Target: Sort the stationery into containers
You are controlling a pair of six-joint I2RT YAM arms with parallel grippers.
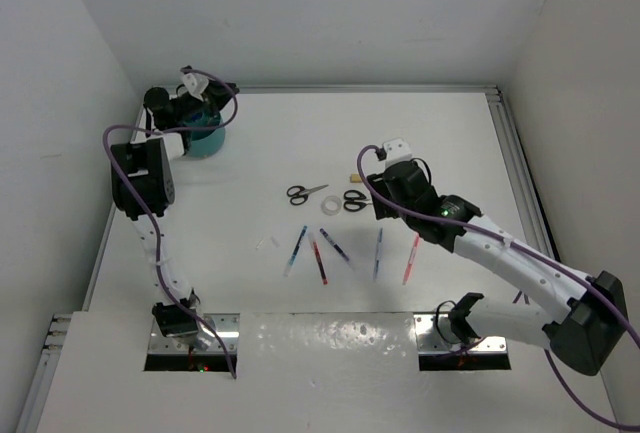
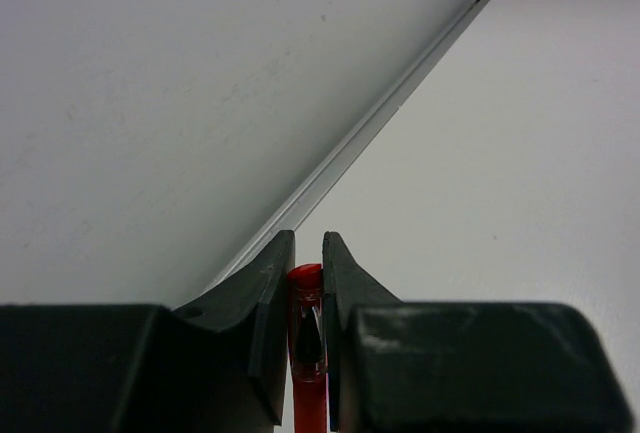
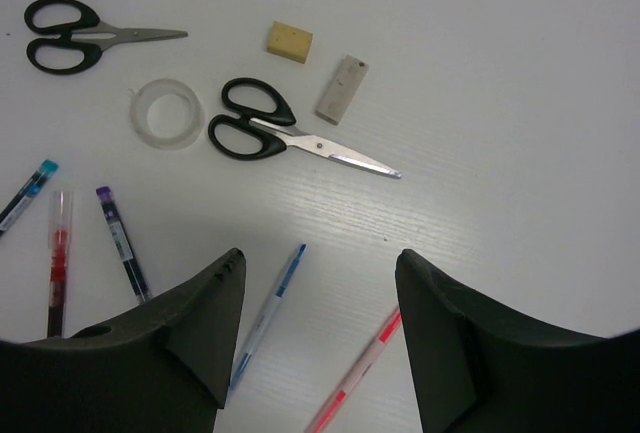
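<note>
My left gripper is shut on a red pen; in the top view it is over a teal container at the back left, partly hiding it. My right gripper stands open above the loose stationery: blue pen, red pen, purple-capped pen, red-black pen, teal-capped pen, two scissors, a tape roll, a yellow block and a grey block.
The stationery lies in the middle and right of the white table. The back and centre-left are mostly clear. Walls and a metal rail edge the table.
</note>
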